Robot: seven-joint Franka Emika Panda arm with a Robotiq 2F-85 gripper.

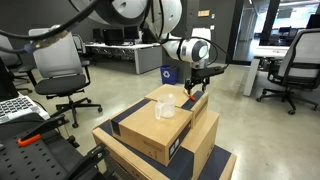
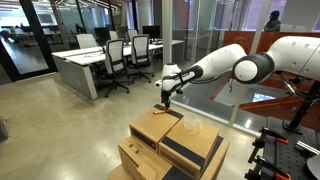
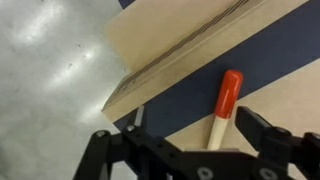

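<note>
In the wrist view a marker (image 3: 228,100) with a red cap and a pale body lies on a cardboard box, its cap across a dark strip. My gripper stands open over it, with the marker nearer the right finger and nothing clasped. The lower part of the marker runs behind the gripper's body. From the side, the gripper (image 1: 190,84) hangs just above the far end of the boxes, close to a small red spot (image 1: 191,97). Exterior view 2 has the gripper (image 2: 167,100) over that same end.
A clear plastic container (image 1: 166,106) stands on the nearer cardboard box (image 1: 150,133). The box tops are otherwise mostly bare. Past the box edge, the wrist view shows grey floor (image 3: 50,75). Office chairs (image 1: 62,78) are farther off.
</note>
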